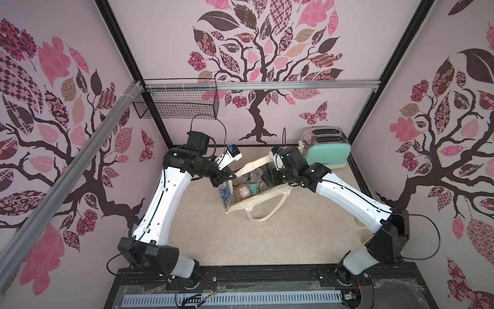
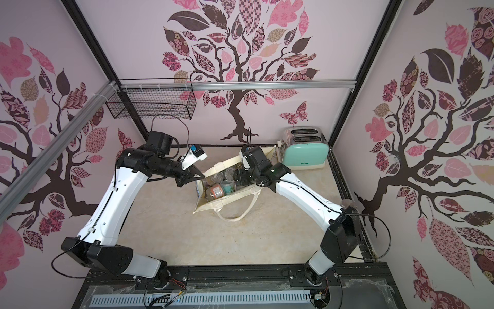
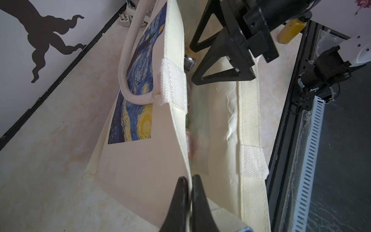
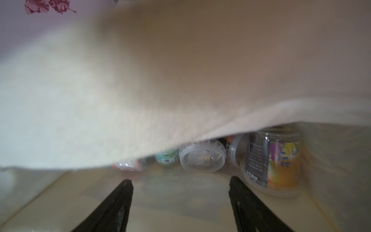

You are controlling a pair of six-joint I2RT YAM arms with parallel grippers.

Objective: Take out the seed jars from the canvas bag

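Observation:
The cream canvas bag [image 1: 257, 200] lies open on the table, seed jars inside. My left gripper is shut on the bag's rim at its left end. My right gripper is inside the bag, fingers apart with nothing between them. Beyond them lie an orange-labelled jar [image 4: 282, 162], a clear lidded jar [image 4: 201, 156] and a teal-labelled jar [image 4: 166, 156]. Bag fabric fills the upper part of the right wrist view.
A mint toaster [image 1: 326, 152] stands at the back right. A wire basket [image 1: 175, 100] hangs at the upper left. The table [image 1: 267, 242] is clear in front of the bag.

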